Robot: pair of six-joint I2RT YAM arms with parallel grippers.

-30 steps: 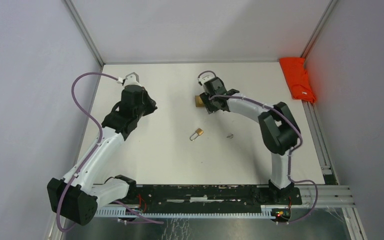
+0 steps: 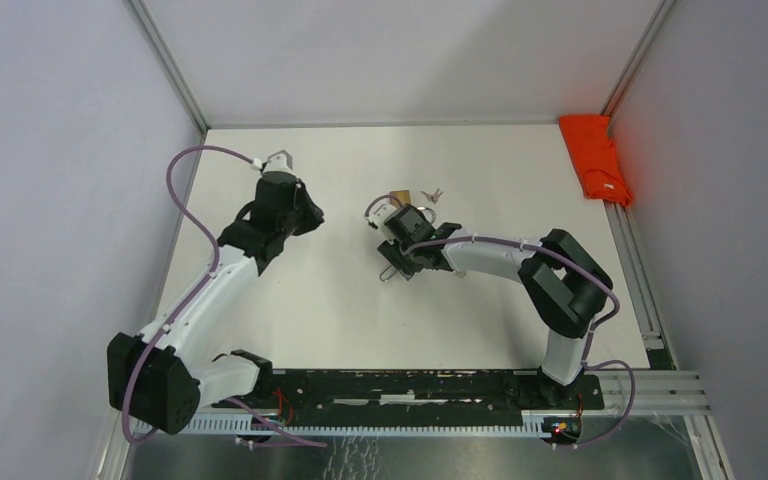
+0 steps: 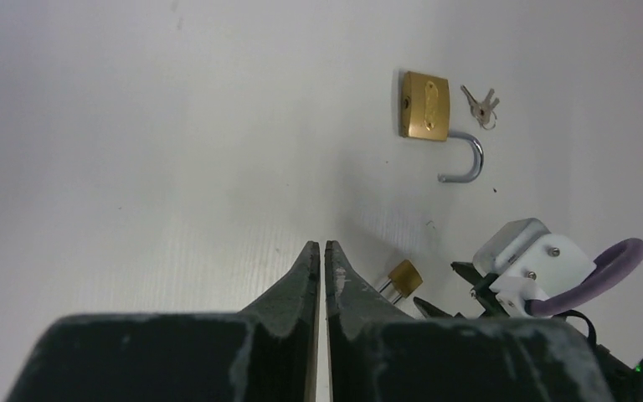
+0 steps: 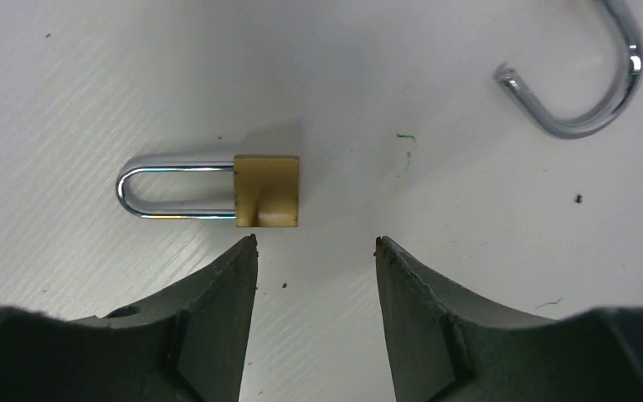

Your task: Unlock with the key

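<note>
A small brass padlock with a long closed shackle [image 4: 265, 191] lies just beyond the fingertips of my open right gripper, which holds nothing. A larger brass padlock [image 3: 424, 105] lies farther back, its curved shackle [image 3: 474, 167] swung out; a bunch of keys [image 3: 482, 107] lies beside it. In the top view my right gripper [image 2: 390, 250] hangs over the small padlock, mostly hiding it. My left gripper is over the left side of the table, its fingertips close together with a narrow gap and nothing seen between them.
A folded orange cloth [image 2: 596, 158] lies at the back right edge. Walls enclose the table [image 2: 330, 300] at back and sides. Its left and front middle are largely bare.
My right gripper has moved from the large padlock toward the front, over the small padlock. The left arm has shifted slightly right over the last second.
</note>
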